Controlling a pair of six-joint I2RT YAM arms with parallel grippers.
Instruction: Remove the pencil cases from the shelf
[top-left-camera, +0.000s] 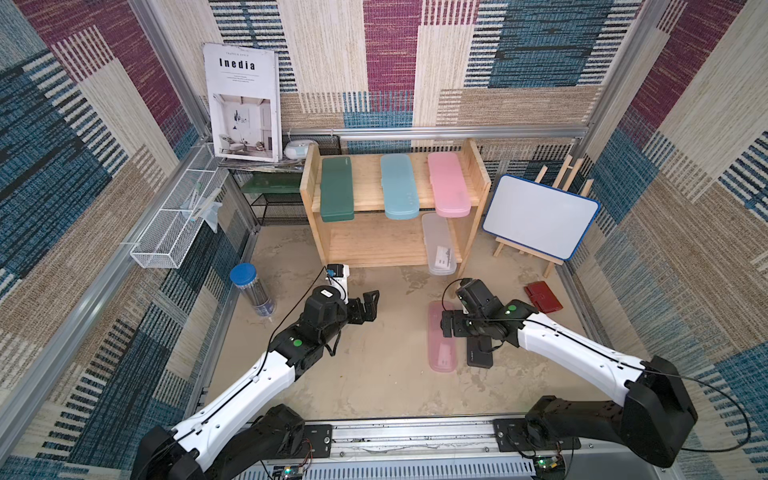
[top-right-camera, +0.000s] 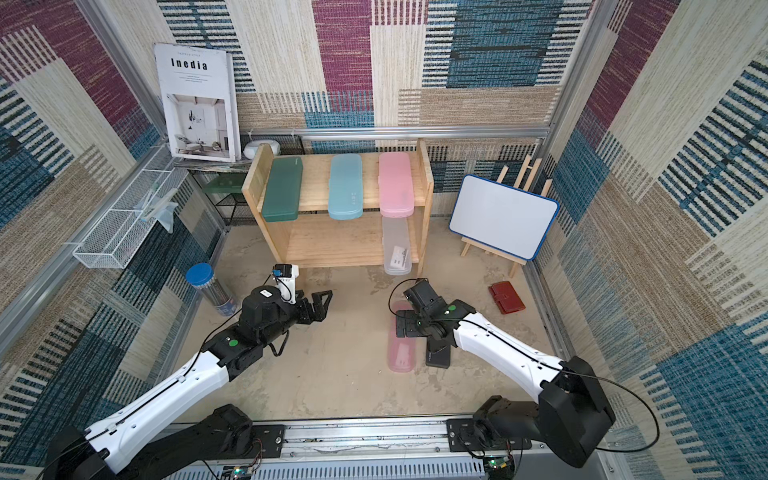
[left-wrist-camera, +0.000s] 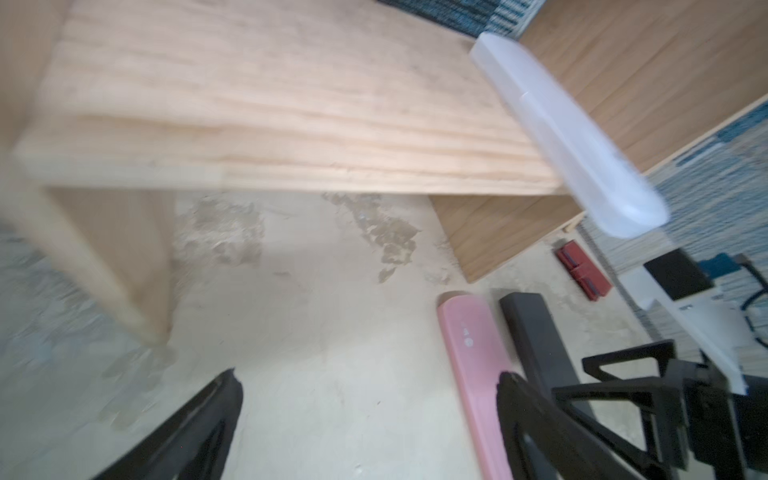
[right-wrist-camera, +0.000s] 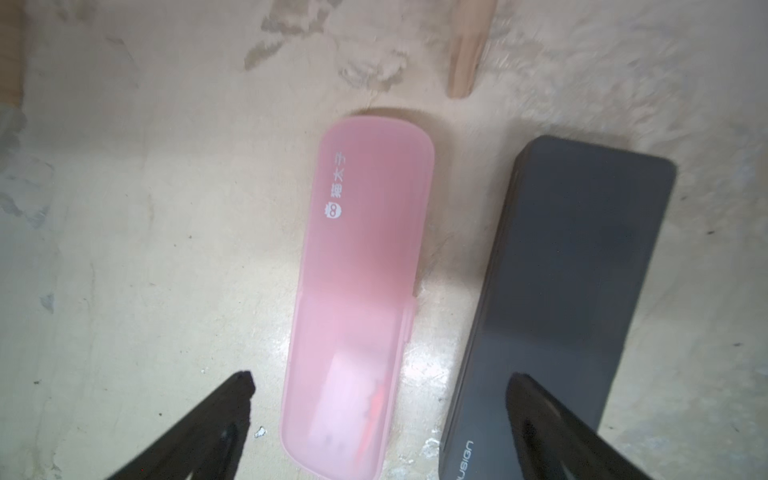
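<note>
On the wooden shelf's top board lie a green case, a light blue case and a pink case. A translucent case lies on the lower board's right end, overhanging its front. On the table lie a translucent pink case and a black case, side by side. My left gripper is open, empty, low before the shelf's front left. My right gripper is open above the two table cases, nothing between its fingers.
A blue-lidded jar stands left, a whiteboard on an easel right, with a red wallet before it. A wire basket hangs on the left wall. The table's middle is mostly clear.
</note>
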